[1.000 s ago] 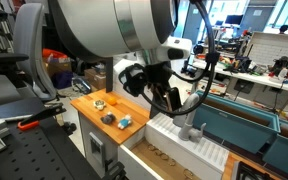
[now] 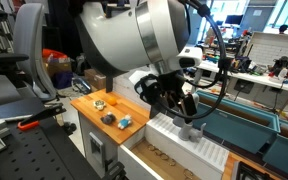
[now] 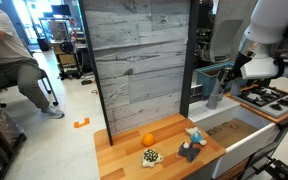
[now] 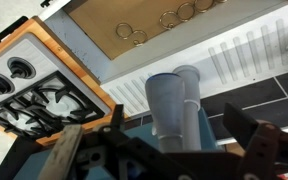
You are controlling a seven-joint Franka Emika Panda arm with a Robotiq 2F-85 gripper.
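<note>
A grey cylindrical object point(image 4: 166, 105) stands at the middle of the wrist view, on the white ledge beside the open drawer. A second pale grey round form point(image 4: 191, 88) shows close against it; I cannot tell whether they are one piece. My gripper is open, its fingers apart on either side of the grey object in that view. Nothing appears clamped. Seen from exterior view 1, the gripper point(image 2: 177, 112) hangs just above the grey object point(image 2: 187, 131). Exterior view 2 has the grey cylinder point(image 3: 213, 101) just below and left of the gripper point(image 3: 224, 83).
Several rings point(image 4: 139, 37) lie in the open drawer point(image 2: 144, 147). A stove top point(image 4: 46, 90) with black grates is at one side. An orange ball point(image 3: 148, 138) and small toys point(image 3: 152, 158) sit on the wooden counter point(image 3: 119, 160). Teal bins point(image 2: 234, 127) stand behind the ledge.
In exterior view 1 the arm and gripper have moved right and lower, closer to the grey object. That object looks unmoved.
</note>
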